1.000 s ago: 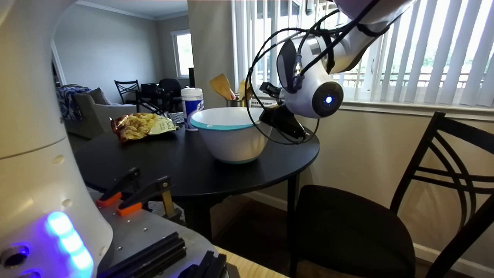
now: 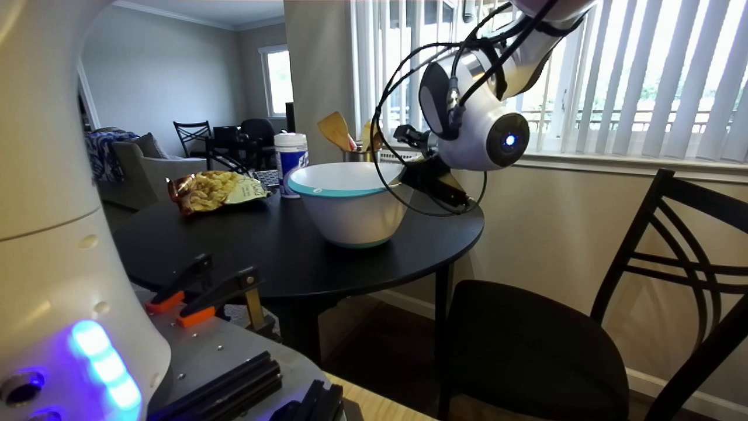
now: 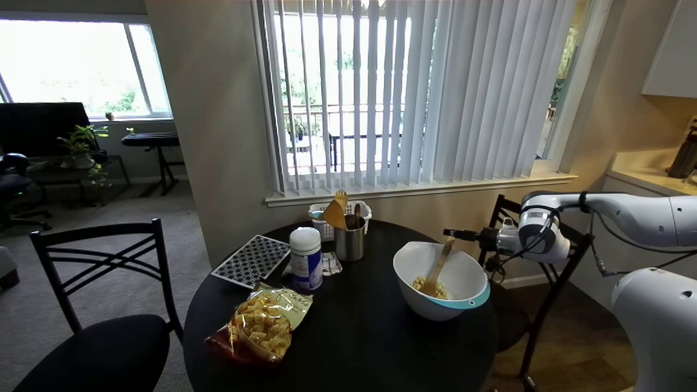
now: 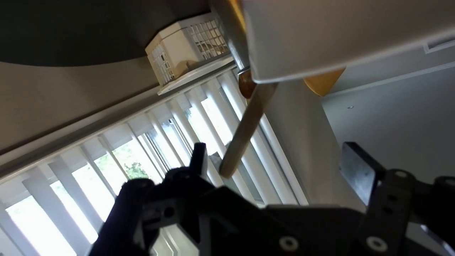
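A white bowl point(image 3: 464, 274) with a teal rim patch stands on the right part of the round black table, some pale yellow food pieces point(image 3: 441, 291) at its bottom. A wooden spoon point(image 3: 442, 262) leans in it, its handle rising past the rim towards my gripper point(image 3: 448, 232). In the wrist view the spoon handle point(image 4: 247, 130) sticks out beyond the bowl wall point(image 4: 341, 34). There my gripper has its fingers wide apart, the handle's end showing between them in the picture. Whether the handle lies within their depth, I cannot tell; nothing is gripped.
An opened snack bag point(image 3: 261, 326), a wipes canister point(image 3: 305, 258) and a steel utensil holder point(image 3: 350, 242) stand left of the bowl. A white basket point(image 3: 324, 228) sits by the window. Black chairs flank the table; its front middle is clear.
My gripper and wrist have shifted slightly to the right and up in exterior view 1. The bowl and the other table items have stayed in place.
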